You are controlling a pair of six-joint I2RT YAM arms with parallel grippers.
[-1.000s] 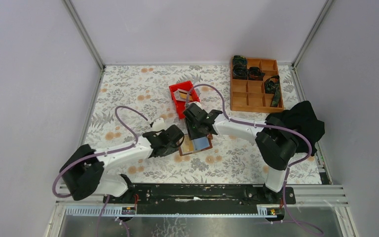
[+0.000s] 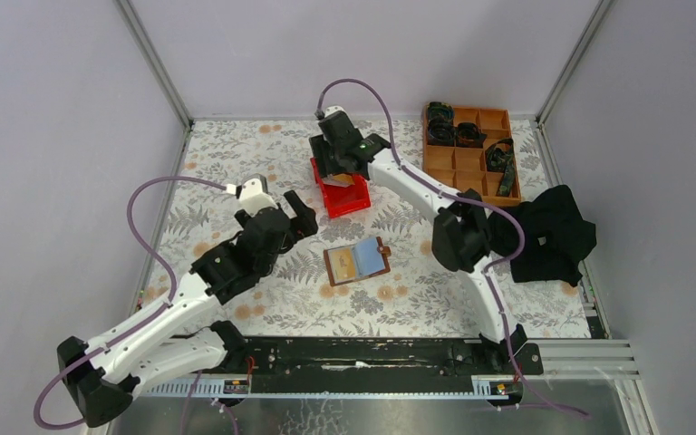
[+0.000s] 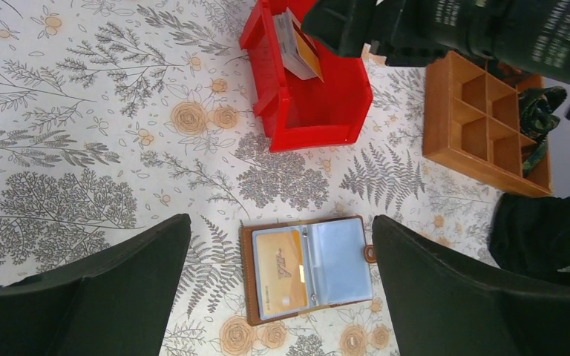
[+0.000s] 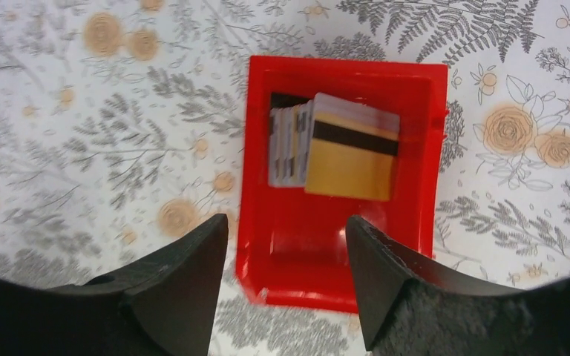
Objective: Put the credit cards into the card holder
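Note:
Spread open on the table is the brown card holder [image 2: 358, 260]; in the left wrist view a gold card [image 3: 280, 271] lies in its left side and a pale blue sleeve [image 3: 341, 261] fills the right. Cards stand leaning in the red bin [image 4: 345, 226]: a gold card with a black stripe [image 4: 350, 159] in front, several edge-on cards [image 4: 288, 144] beside it. My right gripper hovers above the bin, its fingers apart and empty. Up and left of the holder, my left gripper [image 2: 304, 217] is open with nothing between its fingers.
A wooden compartment tray [image 2: 453, 172] with dark coiled items stands at the back right. Black cloth [image 2: 548, 237] lies in front of it. The patterned table around the holder is free.
From beside the holder, my right gripper has moved back over the red bin. The left one has drawn away from the holder to the left and back.

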